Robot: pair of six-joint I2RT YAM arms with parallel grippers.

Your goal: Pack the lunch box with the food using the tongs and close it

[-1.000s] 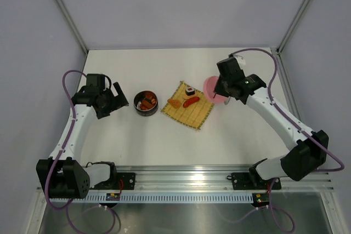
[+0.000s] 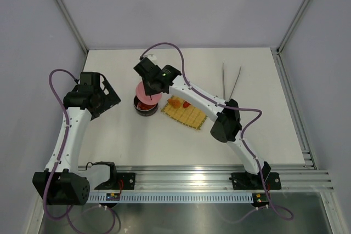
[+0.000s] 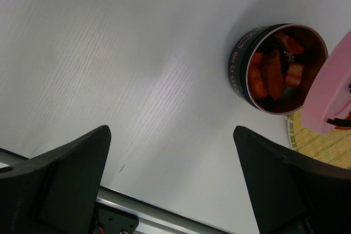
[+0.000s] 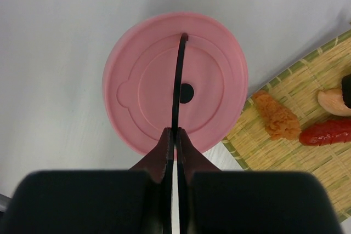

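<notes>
A dark round lunch box holding braised meat stands left of the bamboo mat. My right gripper is shut on the black handle of a pink lid and holds it over the box, which it partly covers in the top view. My left gripper is open and empty, left of the box. On the mat lie fried chicken, a red sausage and other food partly out of view.
A pair of long thin utensils lies at the back right. The front left and right of the table are clear. The right arm spans the middle above the mat.
My right gripper has carried the pink lid leftward from the right side of the table, past the mat, to above the lunch box. The left arm has shifted slightly left.
</notes>
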